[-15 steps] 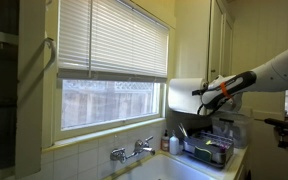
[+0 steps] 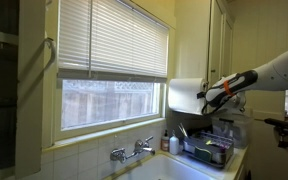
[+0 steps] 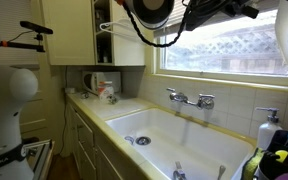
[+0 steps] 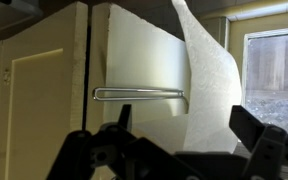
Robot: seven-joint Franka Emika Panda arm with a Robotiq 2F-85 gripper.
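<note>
A white paper towel roll (image 2: 187,95) hangs at the side of the upper cabinet, beside the window. In the wrist view, its loose white sheet (image 4: 212,85) hangs down, curled at the edge. A metal wire bar (image 4: 139,94) runs across the pale cabinet panel left of that sheet. My gripper stands open, its dark fingers wide apart along the lower part of the wrist view. Between them the sheet and panel show behind; nothing is held. The exterior view places the gripper (image 2: 206,98) close to the roll's right side; whether they touch I cannot tell.
Below lies a white sink (image 3: 174,150) with a wall faucet (image 3: 191,99). A dish rack (image 2: 208,148) and soap bottles (image 2: 174,144) stand by the sink under the roll. Cabinet doors (image 4: 39,105) close off the left side of the wrist view. The counter (image 3: 104,105) has bare room.
The arm has shifted slightly near the roll over the last second. The roll, sink and bottles look unchanged.
</note>
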